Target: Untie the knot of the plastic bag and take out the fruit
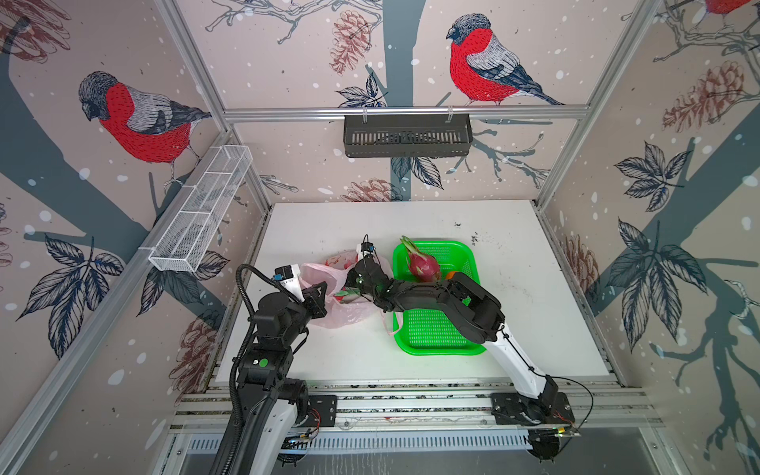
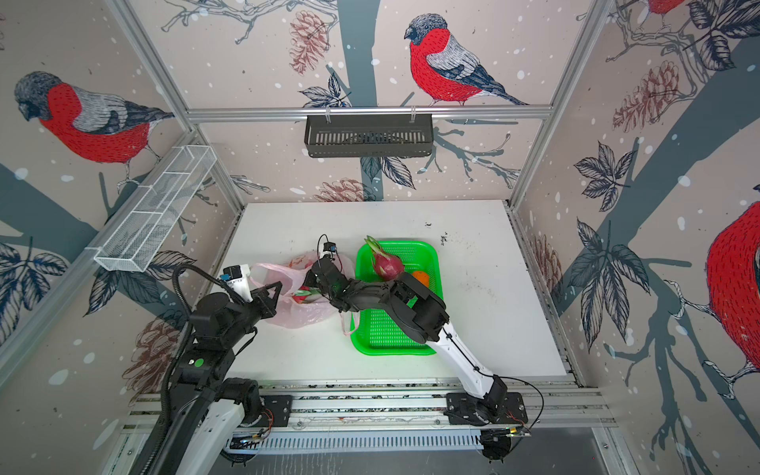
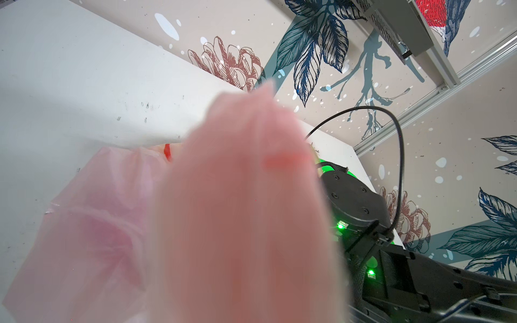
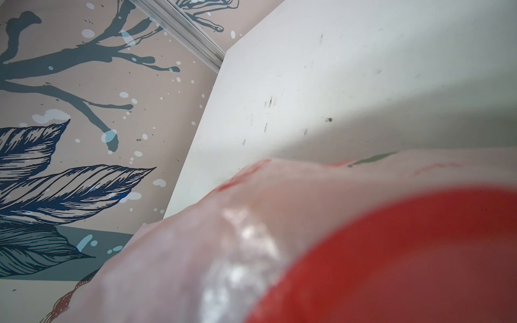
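Observation:
The pink plastic bag (image 1: 340,316) lies crumpled left of the green basket, with some green and red showing inside. My left gripper (image 1: 315,297) is at the bag's left side; pink plastic fills much of its wrist view, and its fingertips are not clear. My right gripper (image 2: 316,281) is down at the middle of the bag, its fingers largely hidden; bag plastic fills the lower right wrist view. A dragon fruit (image 1: 423,265) and an orange fruit (image 2: 419,278) sit in the green basket (image 1: 435,350), partly behind the right arm.
The white table (image 1: 538,316) is clear at the right and back. A white wire rack (image 1: 198,209) hangs on the left wall and a dark basket (image 1: 407,138) on the back rail.

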